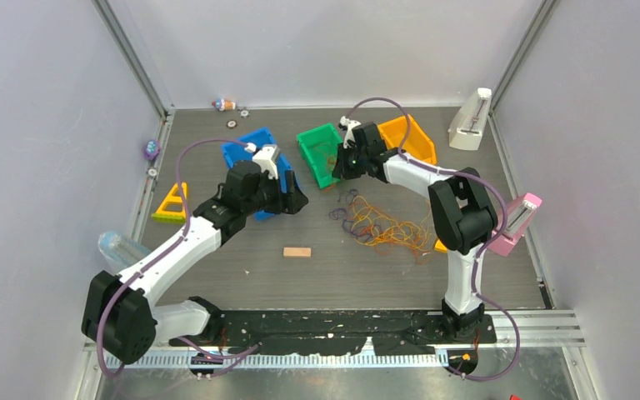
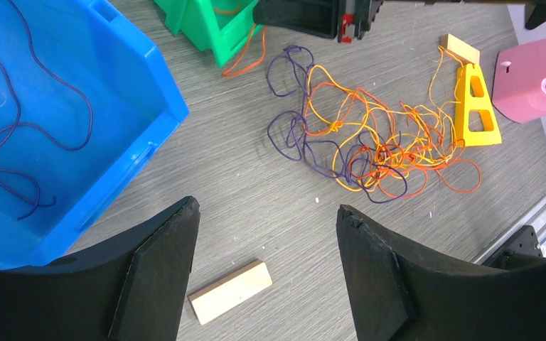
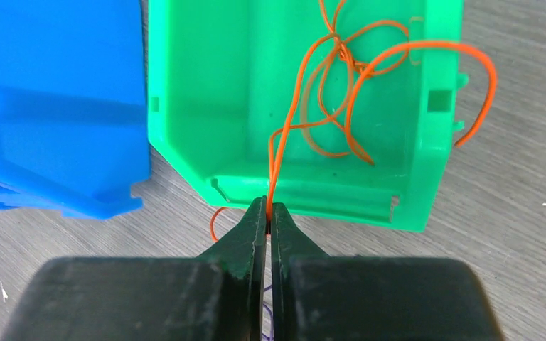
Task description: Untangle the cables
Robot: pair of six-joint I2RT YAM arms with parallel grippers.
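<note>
My right gripper is shut on an orange cable (image 3: 281, 138), whose coils lie in the green bin (image 3: 434, 163), with a loop over its side. My left gripper hangs open over bare table, right of the blue bin (image 2: 131, 160), which holds a purple cable (image 2: 78, 146). Right of that, below the green bin, lies a tangle of orange and yellow cables (image 2: 412, 153) with a dark purple cable (image 2: 291, 142).
An orange bin (image 1: 421, 137) stands behind the right arm. A wooden block (image 1: 297, 252) lies in the clear front middle. Yellow triangles (image 1: 167, 212) and metronomes (image 1: 467, 125) stand at the sides.
</note>
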